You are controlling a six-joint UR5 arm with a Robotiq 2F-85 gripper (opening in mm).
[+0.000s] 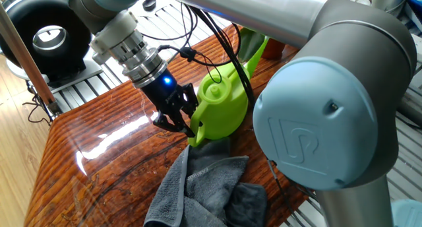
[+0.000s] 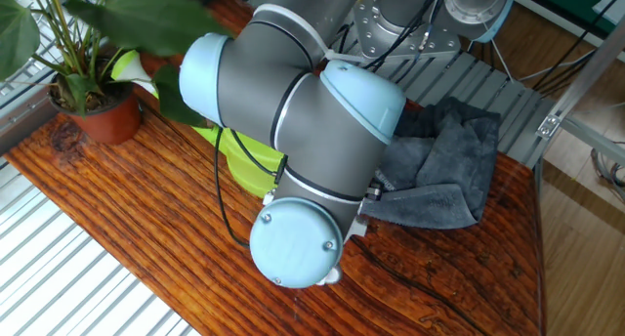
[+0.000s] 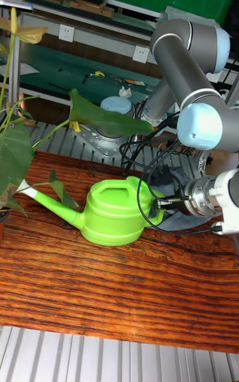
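A lime-green watering can (image 1: 224, 111) stands upright on the glossy brown wooden table. Its handle faces my gripper (image 1: 192, 121), whose black fingers are closed on the handle (image 1: 198, 123). From the side, in exterior view 3, the gripper (image 3: 161, 203) reaches the handle end of the can (image 3: 113, 219), while the spout (image 3: 53, 205) points left towards the plant. In exterior view 2 my arm covers the gripper and most of the can (image 2: 249, 165).
A crumpled grey towel (image 1: 214, 181) lies on the table close to the can's handle end. A potted plant (image 2: 107, 116) stands near the spout, its leaves overhanging. Black cables (image 1: 227, 49) hang from my arm beside the can. The table's front (image 3: 106, 304) is bare.
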